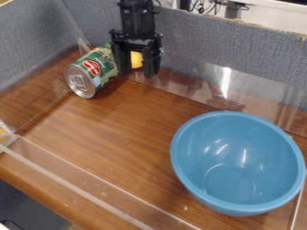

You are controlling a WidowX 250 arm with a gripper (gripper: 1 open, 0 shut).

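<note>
My black gripper [135, 52] hangs at the top centre, low over a yellow object [135, 60] near the back wall, which it now partly hides; whether the fingers grip it is unclear. A green can [92, 72] with a red label lies on its side just left of the gripper. A large blue bowl [236, 162] stands at the front right of the wooden surface.
Grey padded walls [234, 85] bound the back and left sides, with clear strips along the edges. The middle and front left of the wooden floor [108, 144] are clear.
</note>
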